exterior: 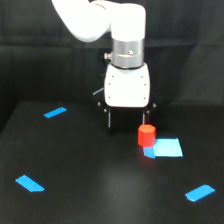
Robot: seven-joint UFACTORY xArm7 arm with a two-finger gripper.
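Observation:
A small red block (147, 135) stands on the dark table in the camera view, right of the middle. My gripper (126, 121) hangs pointing down, up and to the left of the block in the image. Its dark fingers stand wide apart, and nothing shows between them. The right finger appears close to the block's upper left, but whether they touch I cannot tell. Against the dark background the fingertips are hard to make out.
A pale blue square (169, 147) lies right of the block, with a bit of brighter blue at its left. Blue tape strips mark the table at back left (55, 112), front left (29, 184) and front right (200, 193). The front middle is clear.

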